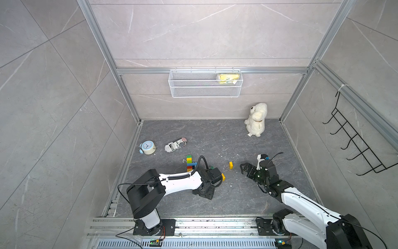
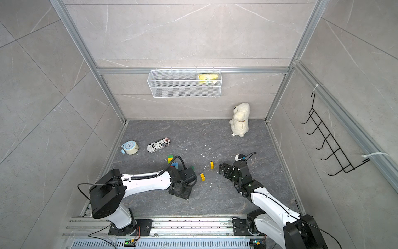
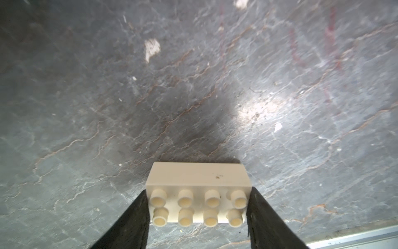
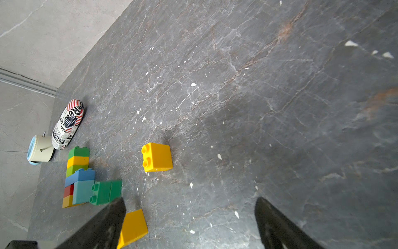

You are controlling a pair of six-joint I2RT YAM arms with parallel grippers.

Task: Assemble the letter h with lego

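Observation:
In the left wrist view, a pale beige brick [image 3: 199, 176] sits between the fingers of my left gripper, which touch its two short ends. Its studs face the camera. My right gripper stands open and empty on the right side. In the right wrist view, a built column of green, yellow, blue and red bricks [image 4: 80, 186] lies with a green piece [image 4: 108, 192] close beside its blue part. One yellow brick [image 4: 159, 157] lies apart from it. Another yellow piece [image 4: 136, 224] is partly behind a right finger.
A patterned pouch [image 1: 176, 144], a round clock [image 1: 147, 147] and a white plush toy [image 1: 256, 120] stand farther back. A wire basket [image 1: 205, 89] hangs on the rear wall. Open floor lies between the arms.

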